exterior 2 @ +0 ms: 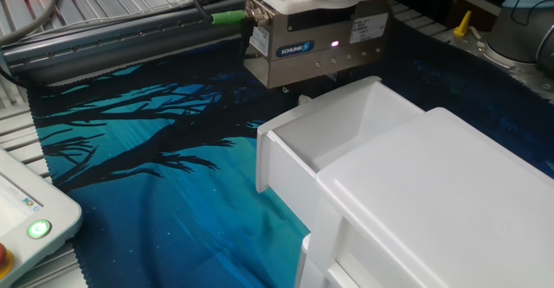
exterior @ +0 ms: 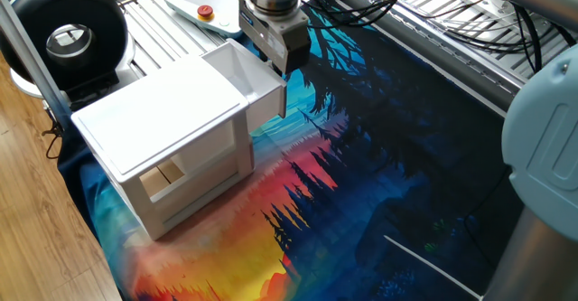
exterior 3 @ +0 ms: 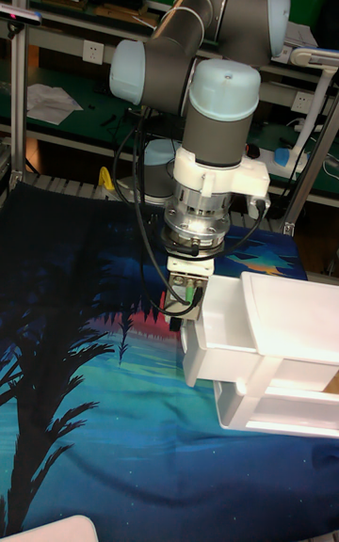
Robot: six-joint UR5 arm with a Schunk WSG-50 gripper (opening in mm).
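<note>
A white cabinet stands on the printed cloth, its upper drawer pulled out. The part of the drawer's inside that shows in the second exterior view looks empty. My gripper is at the outer side of the drawer front, pointing down, with its body above the drawer's rim. In the third exterior view the gripper stands close against that front. The fingertips are mostly hidden by the drawer and the gripper body, so neither their opening nor contact with the front can be made out.
Bare printed cloth covers the table beside the cabinet. A control pendant with a red button lies behind it, and a round black object stands nearby. Black cables hang near the arm.
</note>
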